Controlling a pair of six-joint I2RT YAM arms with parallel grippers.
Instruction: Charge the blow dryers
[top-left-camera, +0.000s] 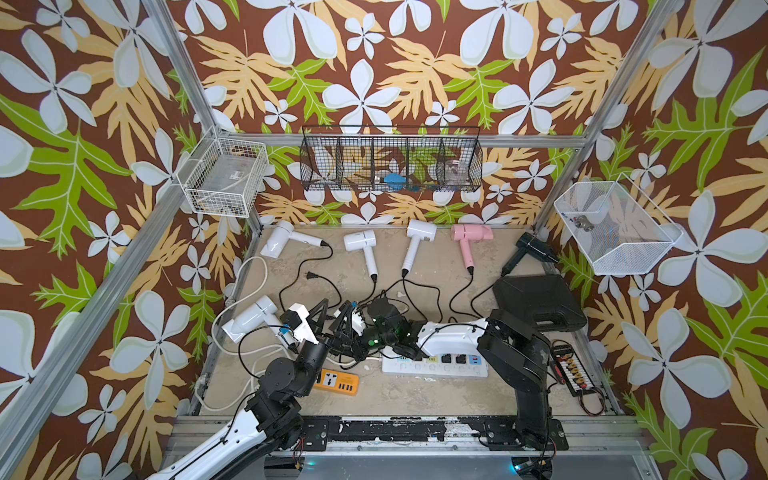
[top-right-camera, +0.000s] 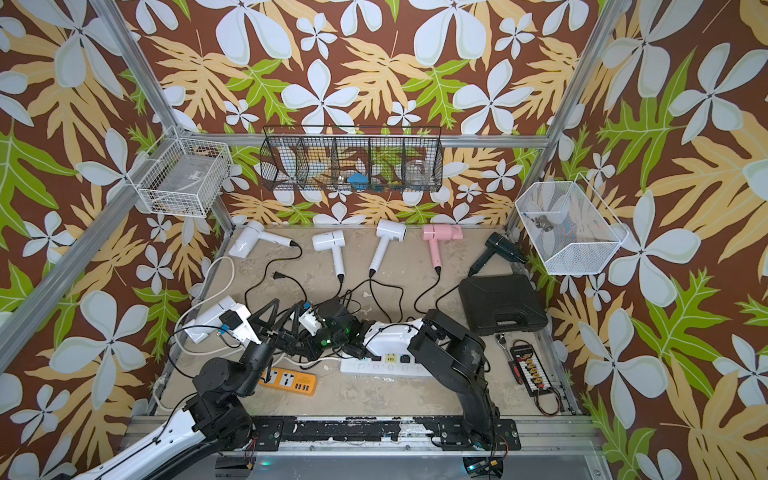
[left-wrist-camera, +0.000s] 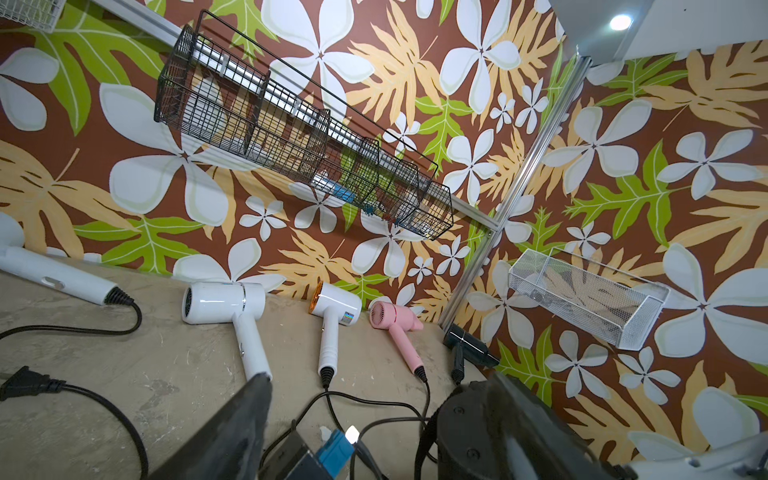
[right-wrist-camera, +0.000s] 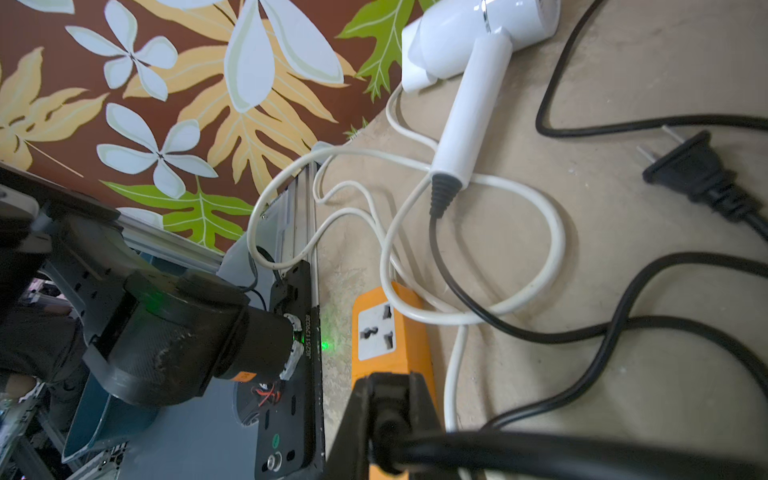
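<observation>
Several blow dryers lie along the back: white (top-left-camera: 360, 240), pink (top-left-camera: 470, 233) and dark green (top-left-camera: 529, 249); another white one (right-wrist-camera: 476, 104) lies at the left. My right gripper is shut on a black cord, above the orange power strip (right-wrist-camera: 372, 340). My left gripper is part open, close beside the right one over the middle; nothing clearly shows between its fingers. The white power strip (top-left-camera: 432, 368) has black plugs in it and is partly hidden by the right arm. A loose black plug (right-wrist-camera: 676, 168) lies nearby.
A black case (top-left-camera: 540, 300) and a tool set (top-left-camera: 574, 369) lie at the right. Wire baskets (top-left-camera: 224, 176) hang on the frame. White and black cords cover the left and middle table.
</observation>
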